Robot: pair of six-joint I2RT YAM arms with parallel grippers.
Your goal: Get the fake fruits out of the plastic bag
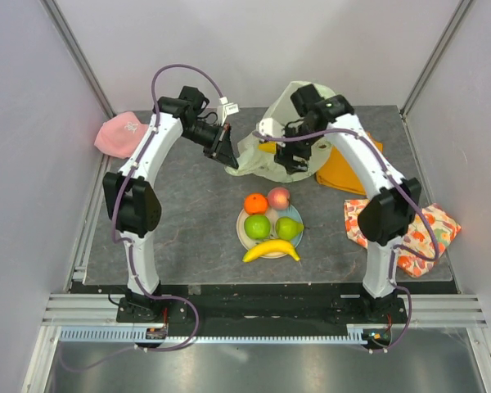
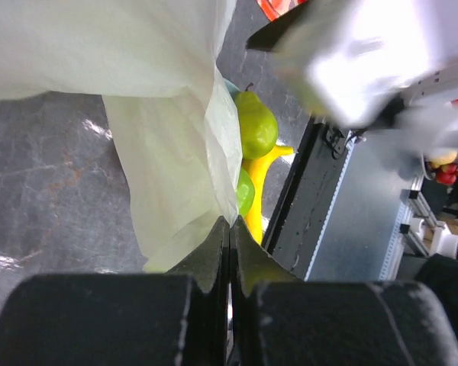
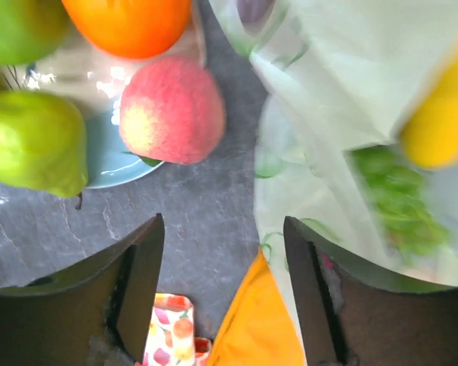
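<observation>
My left gripper (image 1: 232, 166) is shut on the edge of the pale plastic bag (image 2: 168, 160), whose film gathers at its fingertips in the left wrist view. The bag's mouth spreads toward the plate. Inside lie a yellow fruit (image 3: 441, 118), something green (image 3: 397, 200) and something dark purple (image 3: 253, 8), partly blurred or cut off. The right gripper stands open and empty near the mouth. On the plate (image 1: 240, 237) rest a peach (image 3: 173, 110), an orange (image 1: 255, 204), a green apple (image 1: 257, 227), a green pear (image 1: 288, 228) and a banana (image 1: 272, 250).
An orange cloth (image 1: 341, 173) lies right of the bag, with a patterned cloth (image 1: 430, 233) nearer the front. A pink cloth (image 1: 119, 135) sits at the back left. Bare table (image 1: 192, 225) extends left of the plate.
</observation>
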